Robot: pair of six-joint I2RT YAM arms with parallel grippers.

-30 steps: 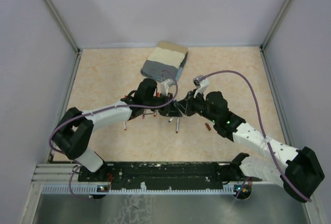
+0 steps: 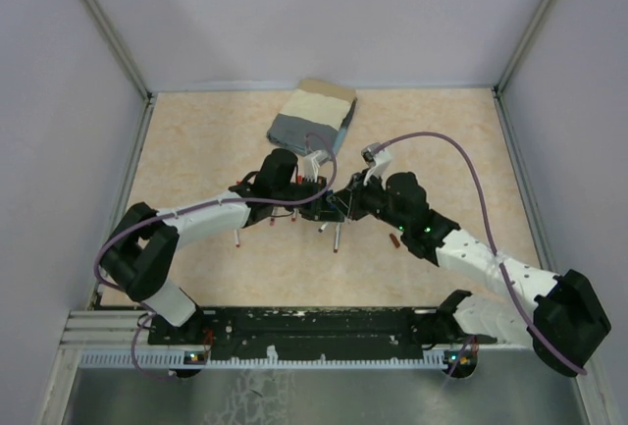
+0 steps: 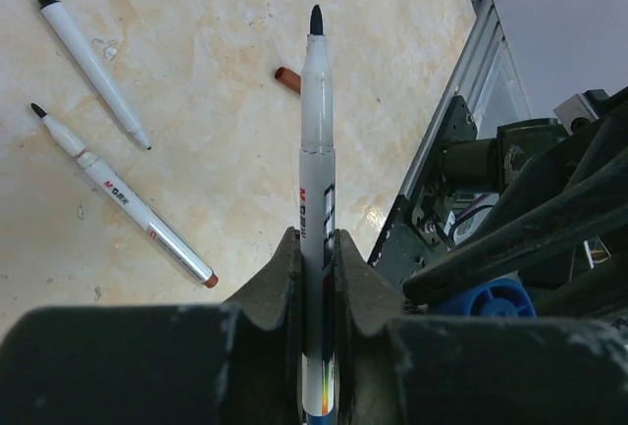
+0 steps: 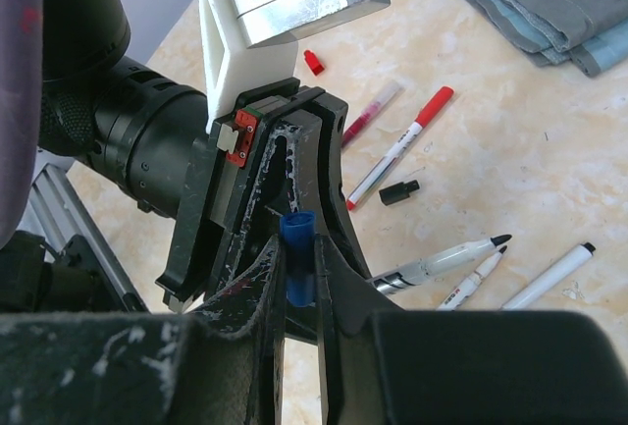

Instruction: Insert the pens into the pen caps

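A white marker with a black tip (image 3: 316, 111) runs lengthwise between the fingers of my left gripper, which are part open around it. The black tip points away from the gripper, and a bit of blue shows at the near end. A blue cap (image 4: 299, 258) is gripped by my right gripper, its opening facing out. In the left wrist view, the same cap (image 3: 481, 299) appears at the right, apart from the marker's black tip. In the top view, the left gripper (image 2: 329, 207) and right gripper (image 2: 350, 197) are close together at mid-table.
On the table lie an uncapped two-tip marker (image 3: 137, 207), a black-ended pen (image 3: 93, 67) and a brown-red cap (image 3: 287, 79). A red pen (image 4: 402, 145), a black cap (image 4: 399, 192) and a red cap (image 4: 313, 62) lie farther off. Folded cloth (image 2: 314, 116) rests at the back.
The right arm has shifted slightly to the left, toward the left gripper. The left arm looks nearly still.
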